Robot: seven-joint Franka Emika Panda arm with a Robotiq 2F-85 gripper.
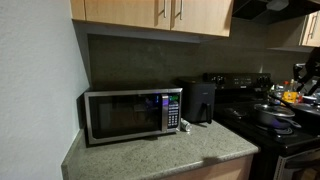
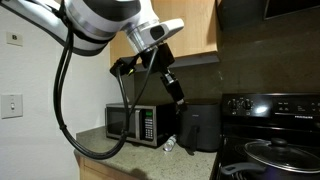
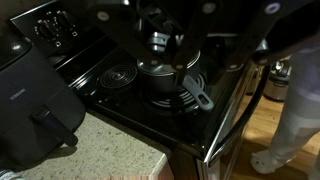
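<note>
My gripper fills the top of the wrist view as dark, blurred parts; it is open, and nothing shows held in it. In exterior view 1 only a dark bit of the gripper [image 1: 309,82] enters at the right edge, above the stove. A lidded pot [image 3: 158,78] with a grey handle sits on a burner below it. The same pot [image 2: 283,156] shows at the lower right of exterior view 2, its lid on. The black air fryer [image 1: 198,101] stands between the stove and the silver microwave [image 1: 132,115], whose door is closed.
Wooden cabinets [image 1: 150,14] hang above the counter. A small whitish item [image 1: 184,126] lies between microwave and air fryer. The front strip of the speckled counter [image 1: 170,153] is clear. A person's leg [image 3: 296,115] is at the right in the wrist view.
</note>
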